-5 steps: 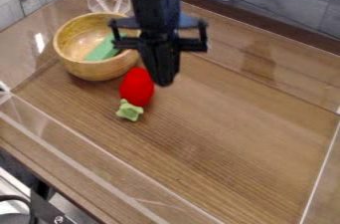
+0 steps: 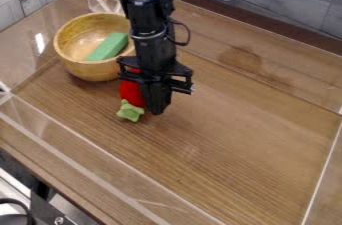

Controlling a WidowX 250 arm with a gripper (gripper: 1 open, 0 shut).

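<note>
My black gripper point(image 2: 155, 75) is low over the table, right at a red object point(image 2: 128, 89) that it partly covers, so whether anything is between its fingers is hidden. A small light-green piece point(image 2: 130, 111) lies just below the red object, toward the front.
A yellow bowl point(image 2: 72, 44) stands at the upper left with a green bar point(image 2: 110, 47) in it. The wooden table point(image 2: 254, 129) is clear to the right and in front. A black object point(image 2: 14, 212) shows at the lower left corner.
The arm has moved away from the camera and down, now smaller in view and over the red object, which it partly hides. The green piece looks unmoved.
</note>
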